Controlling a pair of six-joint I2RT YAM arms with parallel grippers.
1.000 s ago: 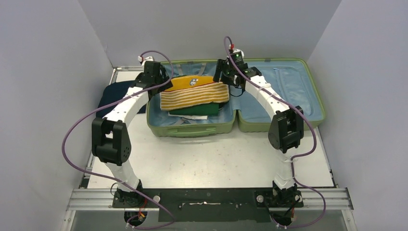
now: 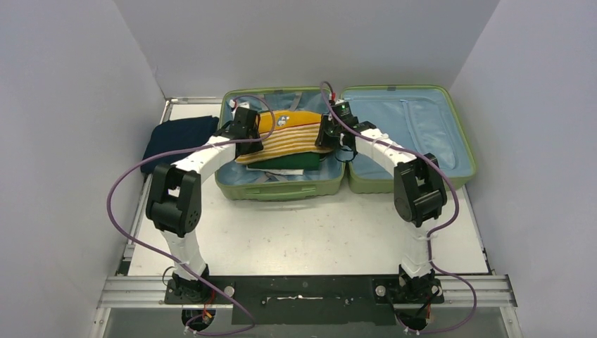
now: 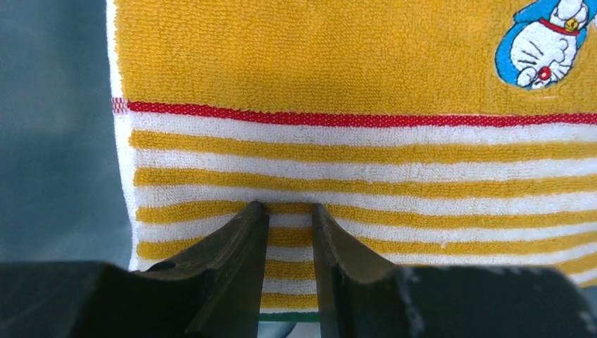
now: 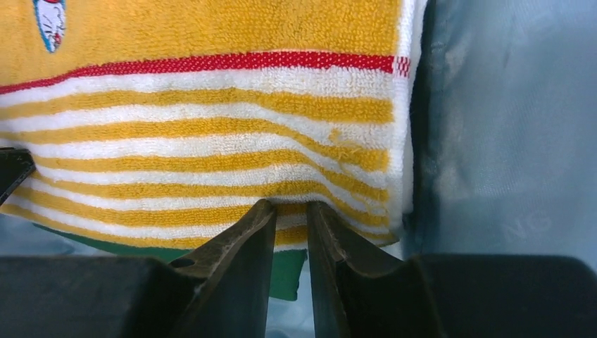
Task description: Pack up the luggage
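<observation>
A folded yellow towel [image 2: 285, 141] with white stripes, a red band and a cartoon patch lies in the open green suitcase's left half, over a green folded cloth [image 2: 281, 162]. Both grippers press down on it, the left [image 3: 287, 208] on the left part of the stripes, the right [image 4: 288, 206] near its right end. Each one's fingertips sit close together on the fabric, with stripes showing in the narrow gap. No cloth is pinched in the left one or the right one.
The suitcase's right half [image 2: 408, 134] is empty, with a blue lining. A dark navy folded cloth [image 2: 172, 141] lies left of the suitcase. The white table front [image 2: 296, 236] is clear.
Both arms have come down onto the towel from above, the left moving right and toward the front, the right downward.
</observation>
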